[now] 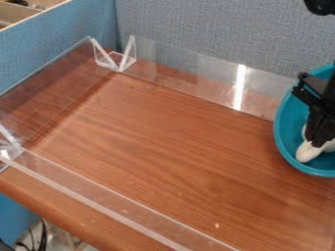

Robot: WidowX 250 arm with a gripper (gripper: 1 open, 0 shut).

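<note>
At the right edge of the camera view a blue bowl [288,149] sits on the wooden board. A white elongated object [309,152] lies inside it. My black gripper [314,123] is over the bowl, just above the white object and partly cut off by the frame's edge. Its fingertips are too dark and small to show clearly whether it is open or shut.
The wooden board [157,167] is clear across the middle and left. Low clear plastic walls [183,59] with white corner brackets edge it, with grey and blue padded panels behind and to the left.
</note>
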